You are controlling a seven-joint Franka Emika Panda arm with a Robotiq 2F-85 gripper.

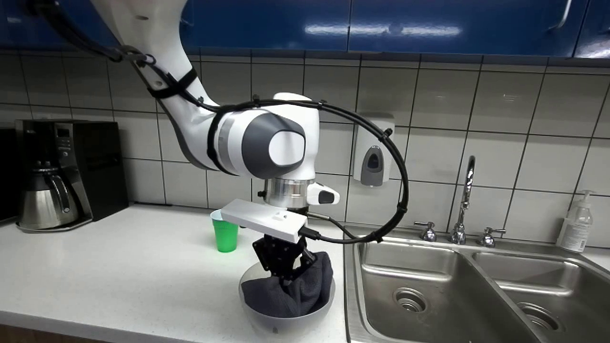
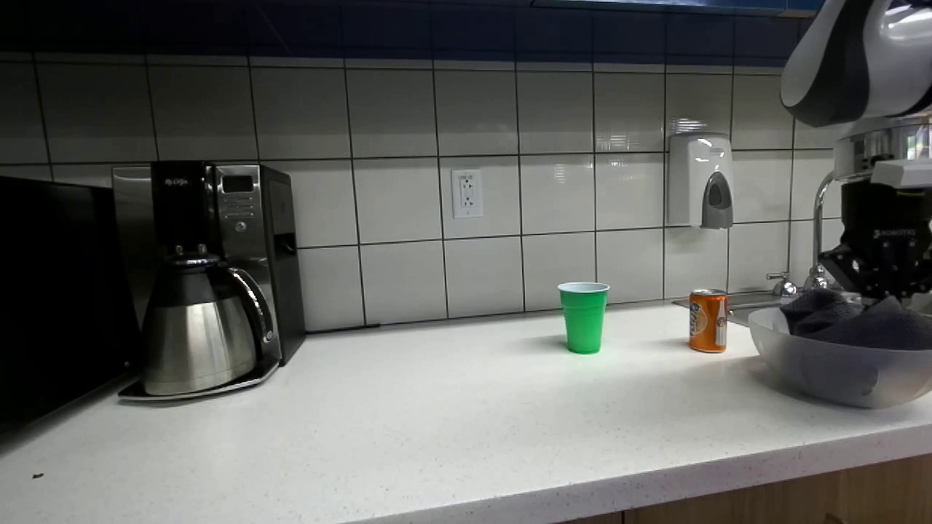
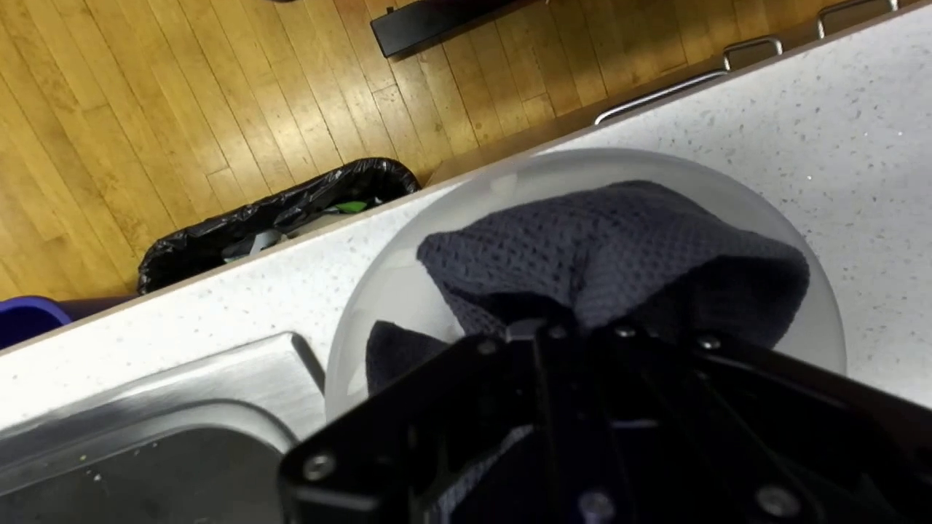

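A dark grey waffle-weave towel lies bunched inside a pale translucent bowl on the counter, just left of the sink. Over the bowl, my gripper points down and is shut on a fold of the towel. In the wrist view the towel spreads across much of the bowl, and the dark fingers meet at its lower edge, covering part of the cloth. Exterior view 2 catches the towel rising above the bowl's rim under the gripper.
A green cup and an orange can stand behind the bowl, to its left. The coffee maker is at the far left. A double sink adjoins on the right. The counter's middle is clear.
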